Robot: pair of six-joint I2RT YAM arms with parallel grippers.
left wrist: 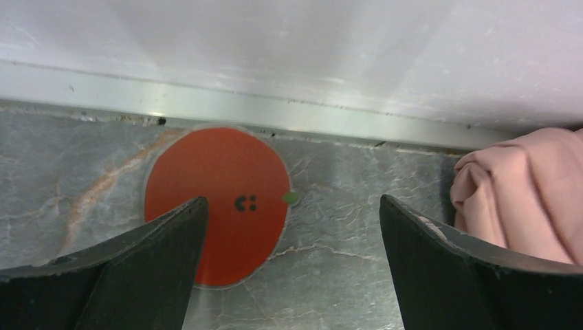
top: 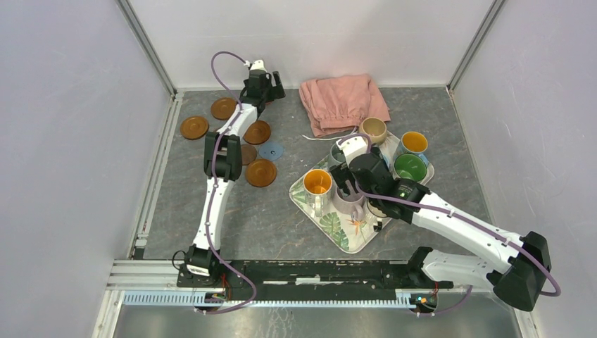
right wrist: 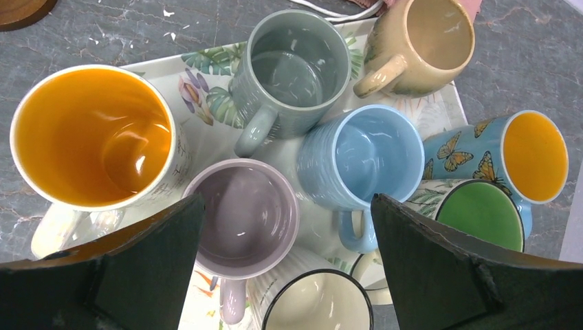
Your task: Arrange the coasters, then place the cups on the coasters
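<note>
In the left wrist view a round red coaster [left wrist: 223, 199] with a small face and a green tip lies flat near the back wall. My left gripper stands open above the table there, the coaster toward its left finger and nothing held. Over the tray of cups hangs my right gripper, open and empty. Below it in the right wrist view are a mauve cup [right wrist: 247, 216], a light blue cup [right wrist: 378, 155] and a grey-green cup [right wrist: 295, 62]. A large white cup with an orange inside [right wrist: 96, 137] is on the left.
Several brown discs [top: 194, 127] and a blue disc [top: 271, 151] lie left of centre. A folded pink cloth [top: 343, 102] is at the back. The patterned tray [top: 350, 239] also bears a beige cup [right wrist: 440, 34] and a green-lined cup [right wrist: 481, 213]. The front left table is clear.
</note>
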